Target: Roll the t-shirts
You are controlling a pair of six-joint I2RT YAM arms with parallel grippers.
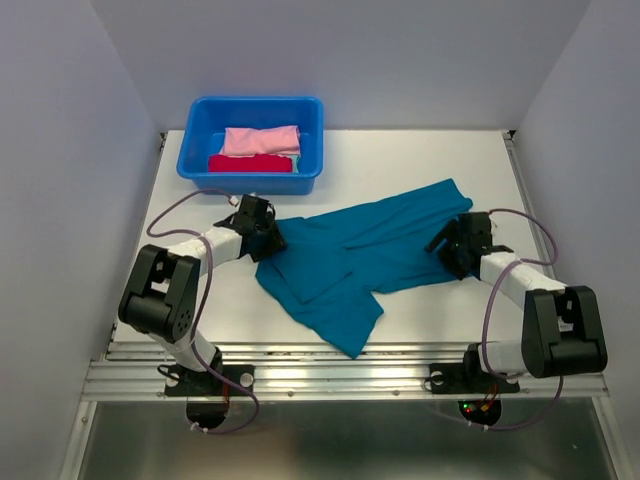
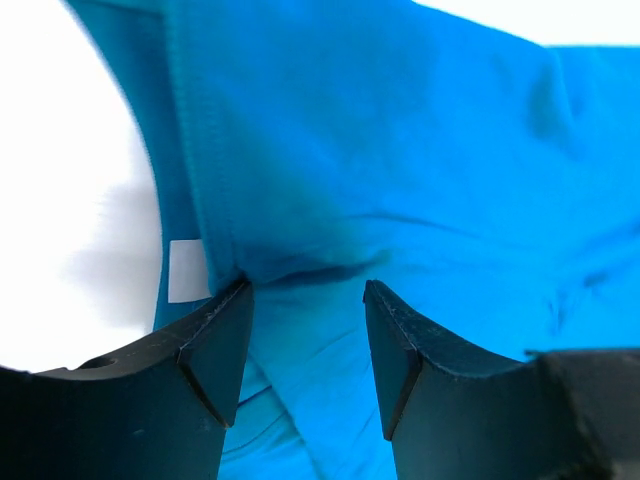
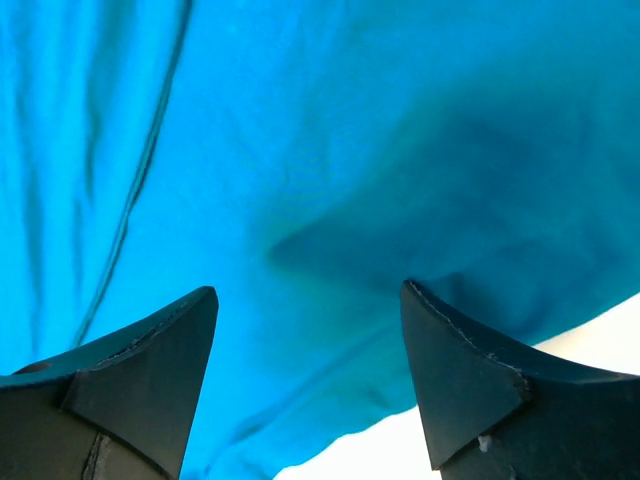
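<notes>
A blue-teal t-shirt (image 1: pixel 345 245) lies spread across the table at a slant, one part (image 1: pixel 345 320) pointing toward the front edge. Over its left end stands my left gripper (image 1: pixel 276 243); in the left wrist view its fingers (image 2: pixel 215 370) are apart above the fabric, close to a hem with a small white tag (image 2: pixel 187 271). On the shirt's right end rests my right gripper (image 1: pixel 442 252). Its fingers (image 3: pixel 160 375) are spaced apart in the right wrist view, with cloth below and no fabric visibly pinched between them.
At the back left, a blue bin (image 1: pixel 250 185) holds folded pink (image 1: pixel 262 141) and red (image 1: pixel 250 163) cloths. Bare white table (image 1: pixel 400 155) shows behind the shirt and at its front right. A metal rail (image 1: pixel 310 370) runs along the front edge.
</notes>
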